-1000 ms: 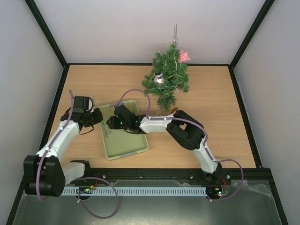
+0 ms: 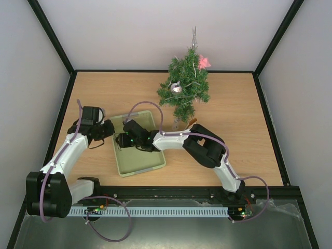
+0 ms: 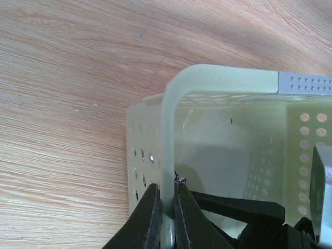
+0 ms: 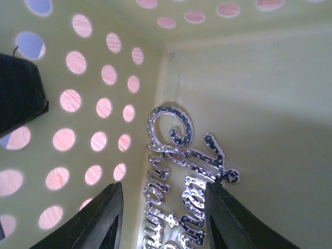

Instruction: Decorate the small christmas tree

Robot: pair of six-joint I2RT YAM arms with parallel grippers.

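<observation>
The small green tree (image 2: 183,88) stands at the back right with a silver ball (image 2: 176,88) and a pink ornament (image 2: 204,63) on it. A silver lettered ornament (image 4: 193,202) with a curled hook lies flat in the pale green basket (image 2: 140,170), against its side wall. In the right wrist view my right gripper is part open over the ornament, its two fingers apart on either side of the lettering; whether they touch it, I cannot tell. My left gripper is shut on the basket's rim, at the left side.
Perforated walls (image 4: 98,109) stand close around the right gripper. A brown wooden item (image 2: 192,122) lies near the tree's foot, partly behind the right arm. Bare table (image 2: 233,109) extends to the right of the tree.
My right gripper has shifted slightly toward the front of the basket, covering the ornament in the top view. The basket has slid a little to the right. The left arm looks nearly still.
</observation>
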